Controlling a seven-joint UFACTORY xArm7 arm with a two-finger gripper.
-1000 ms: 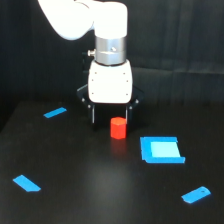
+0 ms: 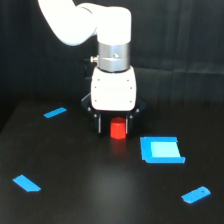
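Observation:
A small red block (image 2: 118, 131) sits on the dark table near the middle of the camera view. My gripper (image 2: 114, 125) is low at the block, pointing down. Its dark fingers stand apart, one to each side of the red block, with a dark gap showing on the block's left. Whether the right finger touches the block cannot be made out. The fingertips are hard to see against the black table, and the block's upper part lies close under the white gripper body.
To the right of the block lies a pale square (image 2: 164, 149) framed in blue tape. Short strips of blue tape mark the table at the back left (image 2: 55, 113), front left (image 2: 27, 184) and front right (image 2: 196, 195). The table's front middle is clear.
My gripper has come down and slightly to the right, so its fingers are now lower around the red block. The block stands in about the same place.

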